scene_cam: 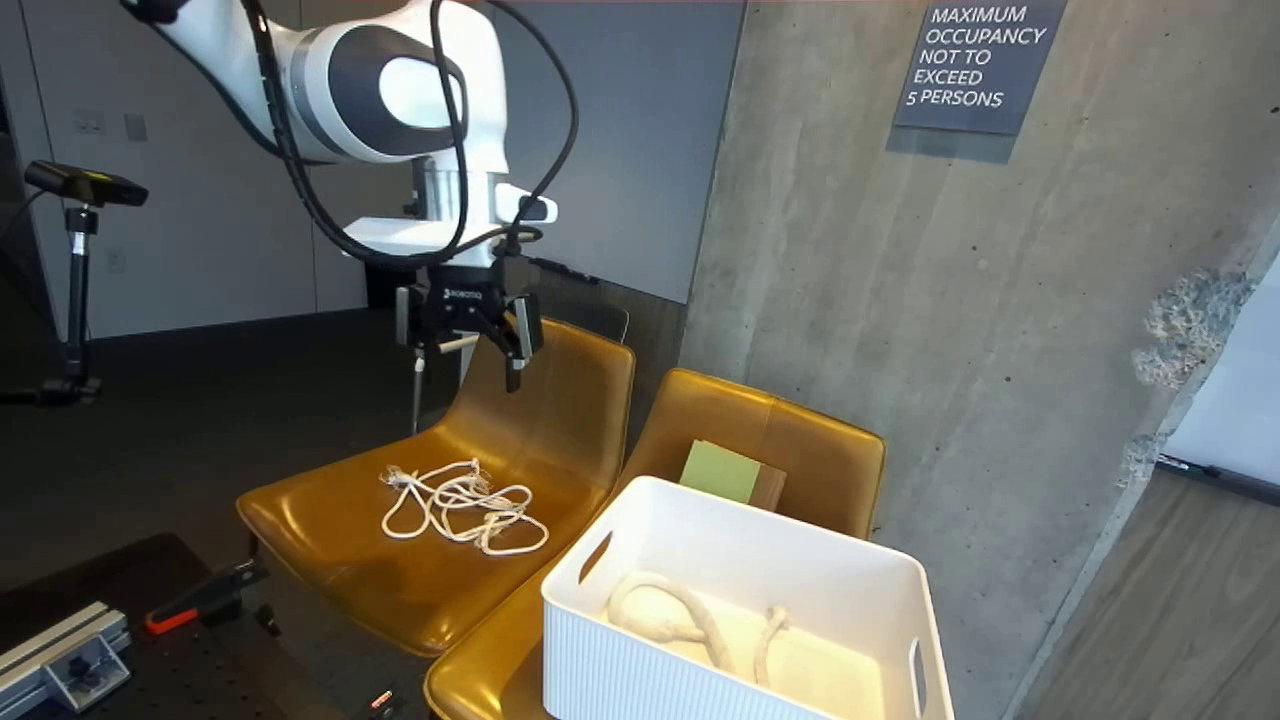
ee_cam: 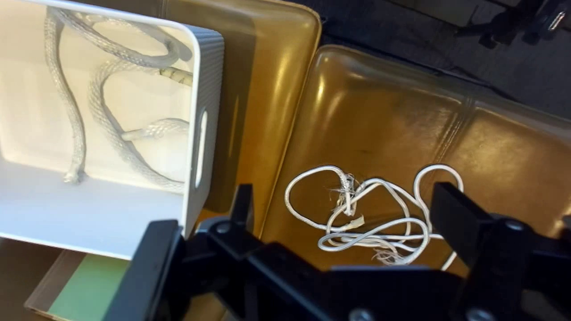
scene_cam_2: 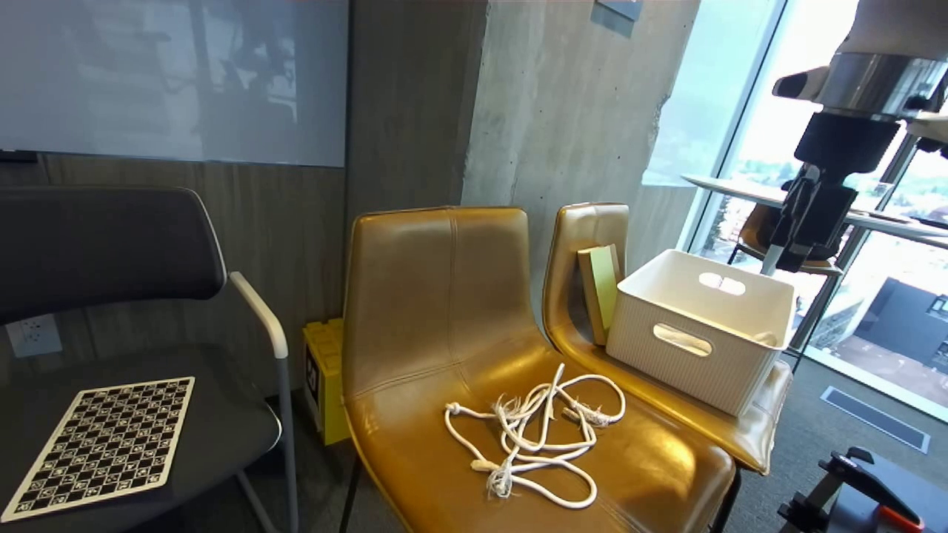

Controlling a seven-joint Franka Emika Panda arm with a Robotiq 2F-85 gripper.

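Note:
A thin white rope (scene_cam: 465,506) lies in loose loops on the left tan chair, its ends frayed. Inside the white box (scene_cam: 732,510) on the other tan chair rests a thicker whitish rope (ee_cam: 68,109), curled on the floor and against the wall. My gripper is open with nothing between its fingers; the wrist view shows the thin rope below, largely framed by the fingers. In exterior view 1 the gripper (scene_cam: 470,346) hangs above the left chair, well clear of the rope. Exterior view 2 shows the gripper (scene_cam_2: 793,247) at the right, by the box.
A green and brown block (scene_cam: 729,475) leans between the box and its chair's backrest. A dark armchair (scene_cam_2: 204,355) holding a checkered board (scene_cam_2: 102,444) stands to the left. Behind the chairs rises a concrete wall (scene_cam: 888,312).

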